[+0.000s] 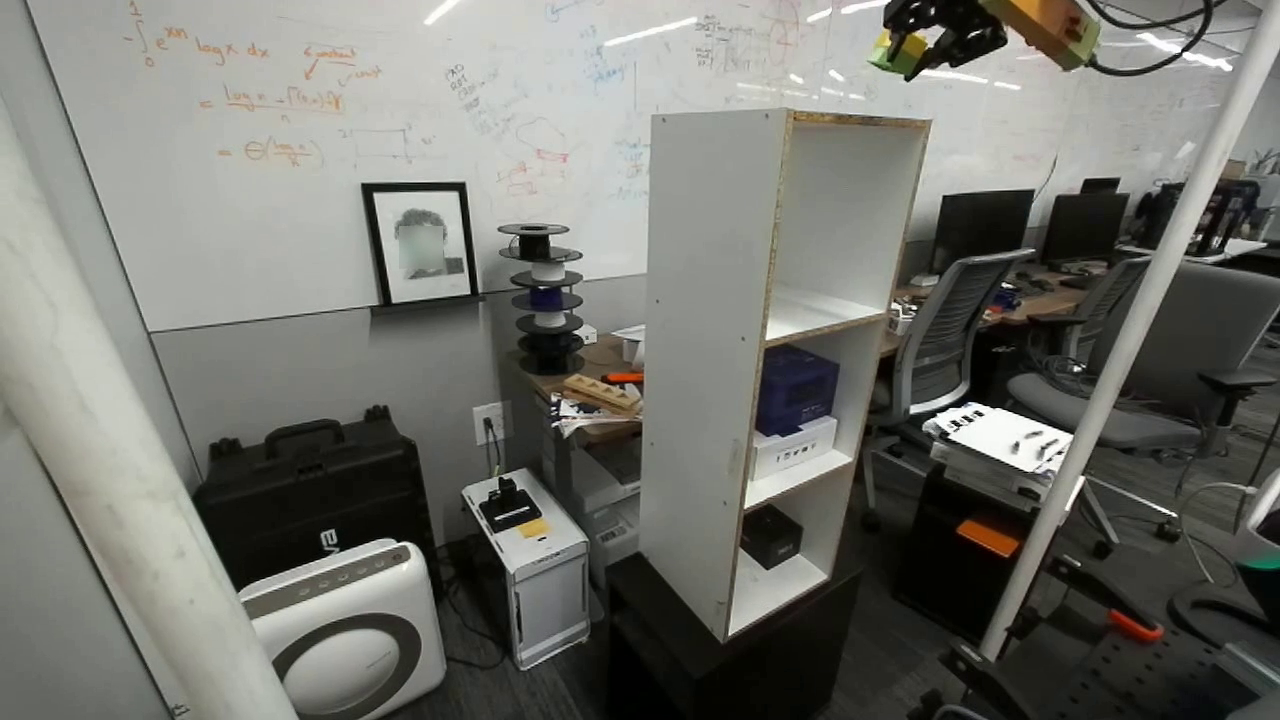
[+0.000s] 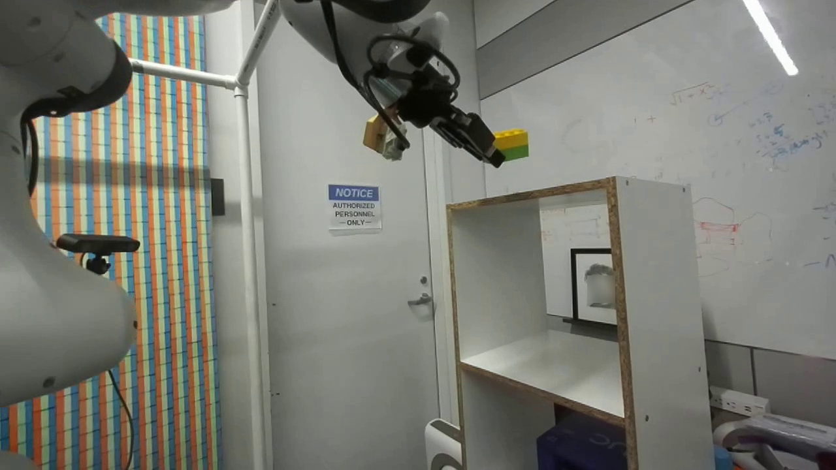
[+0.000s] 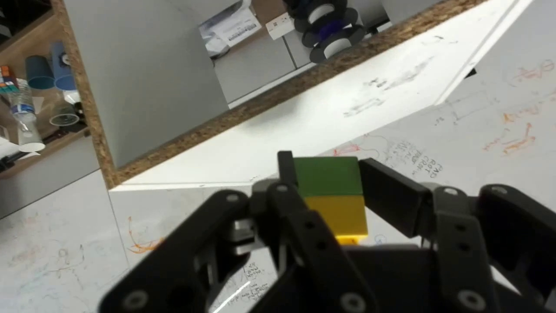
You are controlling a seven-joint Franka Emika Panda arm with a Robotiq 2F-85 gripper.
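Observation:
A block, yellow on one half and green on the other (image 3: 337, 208), is pinched between the black fingers of my gripper in the wrist view. Exterior view 2 has the same block (image 2: 513, 145) at the tip of my gripper (image 2: 499, 153), above the level of the shelf unit's top. At the upper right of exterior view 1, the block (image 1: 897, 53) and gripper stand higher than the tall white shelf unit (image 1: 708, 360). Nothing touches the block except the fingers.
The unit's top compartment (image 1: 828, 310) is empty. Below it sit a dark blue box (image 1: 797, 390) on a white box (image 1: 794, 448), and lowest a black box (image 1: 771, 535). A white pole (image 1: 1134, 324) stands to the right. Spools (image 1: 549, 300) are stacked behind the unit.

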